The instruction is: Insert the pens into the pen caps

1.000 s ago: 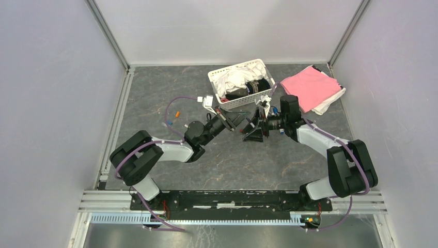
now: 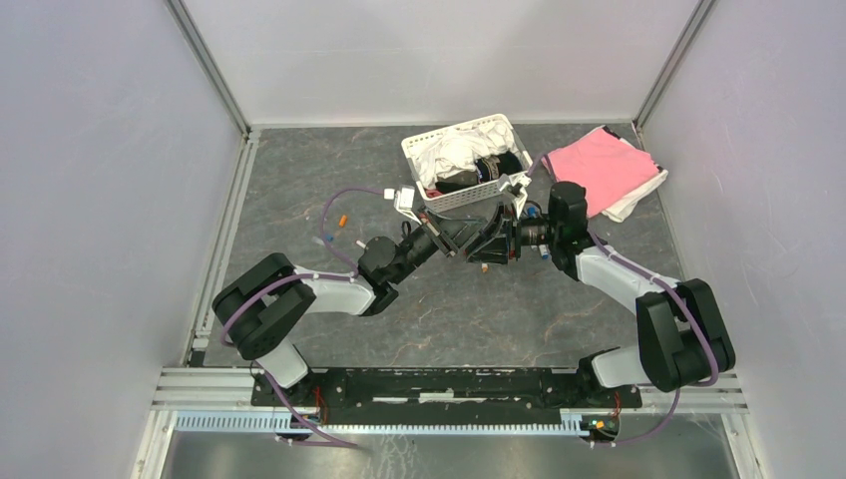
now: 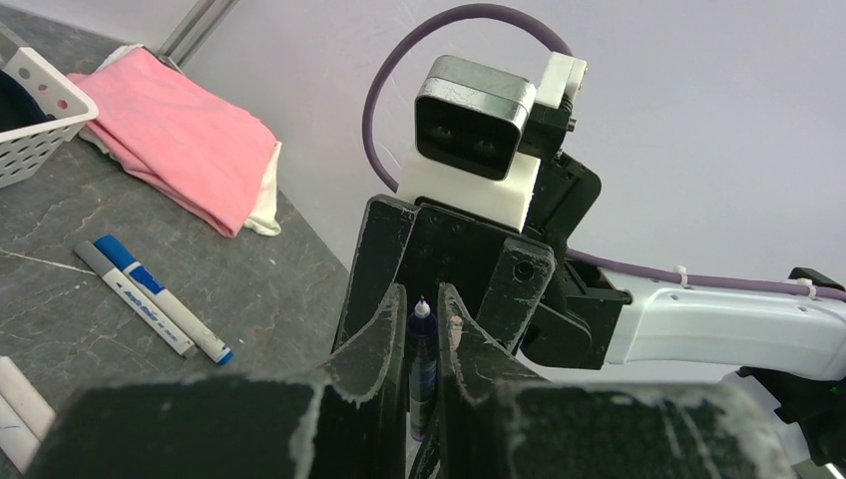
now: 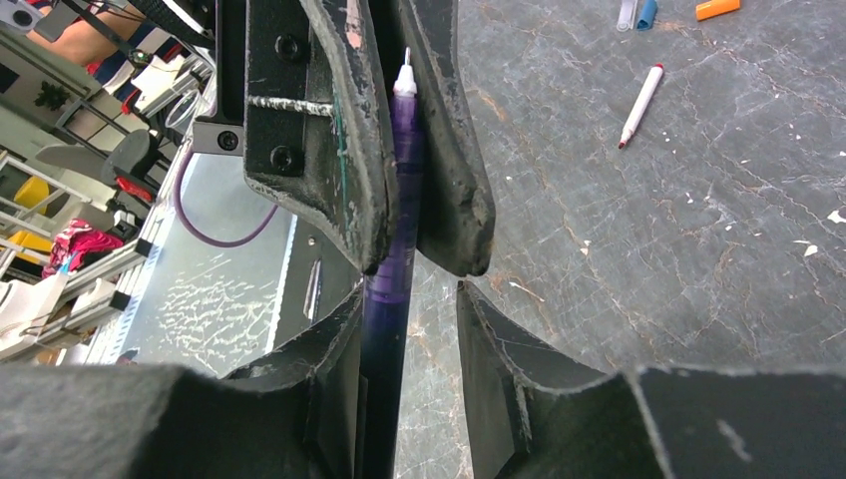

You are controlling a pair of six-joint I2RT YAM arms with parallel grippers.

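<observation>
A purple pen (image 4: 391, 284) with a pointed white tip stands between the two grippers, which meet over the middle of the table. My left gripper is shut on it, as the left wrist view shows, with the tip at its fingertips. My right gripper is part open around the pen's lower body in the right wrist view, close against the left gripper. An orange cap (image 4: 717, 8), a blue cap (image 4: 646, 14) and a red-tipped white pen (image 4: 640, 106) lie on the table.
Markers (image 3: 160, 299) lie to the right, below a white basket (image 2: 469, 200) of cloth and beside pink folded cloths (image 2: 599, 170). The front middle of the table (image 2: 449, 319) is clear.
My right arm has shifted slightly, bringing its gripper up against the left one around the pen. The left arm has moved very little.
</observation>
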